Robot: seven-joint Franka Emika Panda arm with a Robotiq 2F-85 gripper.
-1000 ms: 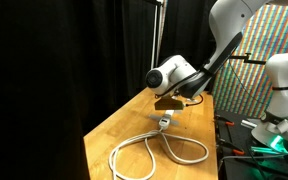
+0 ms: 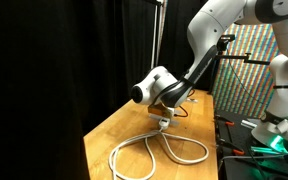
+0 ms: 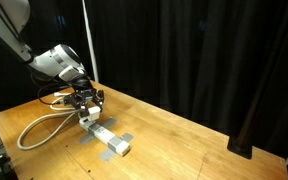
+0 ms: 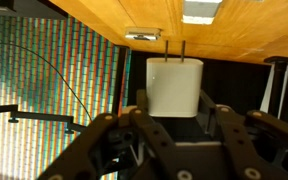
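Observation:
In the wrist view a white plug adapter point(image 4: 174, 88) with two metal prongs is between the fingers of my gripper, which is shut on it. Its prongs point toward the top of that view. A white power strip point(image 3: 108, 138) lies on the wooden table in exterior view 2, and only a pale part of it point(image 4: 200, 10) shows at the top of the wrist view. My gripper point(image 2: 164, 112) is low over the strip's corded end in exterior view 1. Whether adapter and strip touch cannot be told.
A pale cord point(image 2: 113, 160) loops across the near part of the wooden table point(image 3: 189, 143). Dark curtains point(image 3: 194, 60) hang behind. Much of the tabletop to the right in exterior view 2 is clear.
In exterior view 1 my gripper has moved left and a little lower, and the arm now leans more. The power strip and cord look unmoved.

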